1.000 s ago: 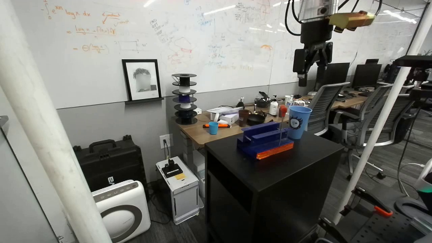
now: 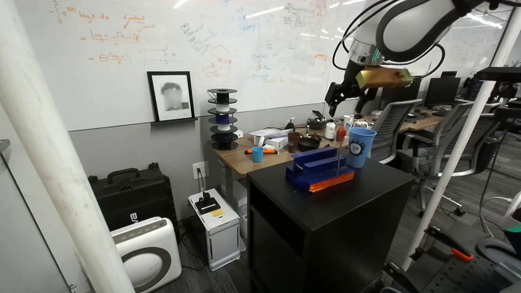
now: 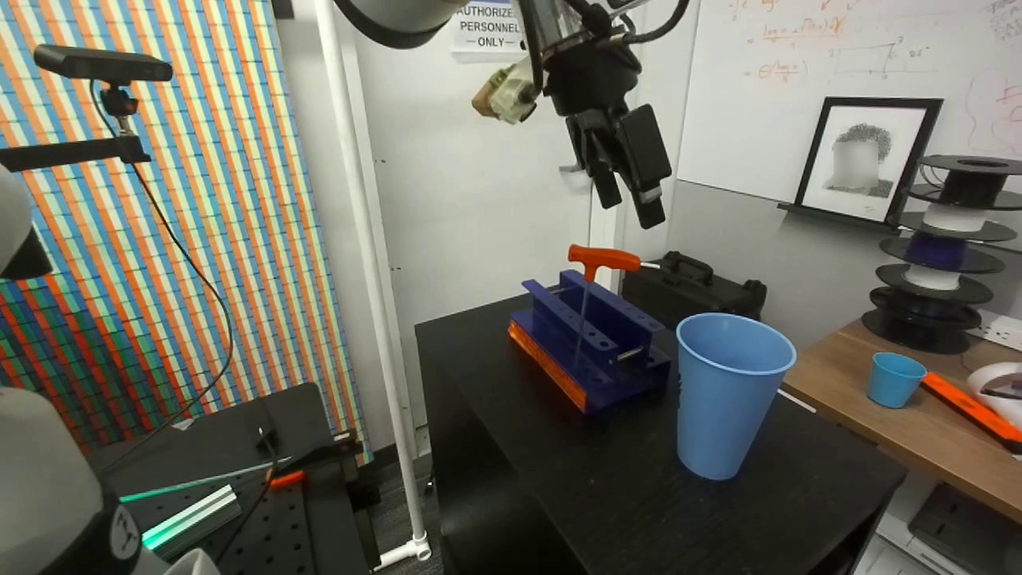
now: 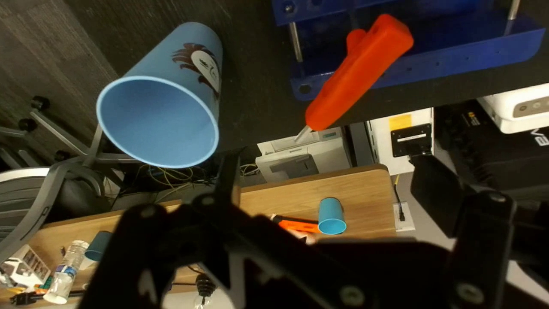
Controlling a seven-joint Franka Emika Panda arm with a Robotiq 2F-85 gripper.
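Observation:
An orange-red T-handled tool [image 3: 601, 258] stands upright in a blue holder [image 3: 613, 337], its thin shaft running down into the holder. Beside them a tall blue cup [image 3: 730, 402] with a printed face stands upright and looks empty in the wrist view. My open gripper [image 3: 632, 209] hangs tilted above the tool handle and apart from it. Nothing is between its fingers. From the wrist, the handle [image 4: 360, 72] and the cup [image 4: 164, 110] appear beyond the fingers.
All of these rest on a black cabinet [image 2: 288, 195] with bare top around them. Behind is a wooden desk [image 2: 237, 158] with a small blue cup [image 2: 257, 154] and clutter. A white pole [image 2: 452, 161] rises near the cabinet.
In exterior view 1 my gripper has shifted left and tilted from hanging nearly straight down. The tool, holder and cup look unmoved.

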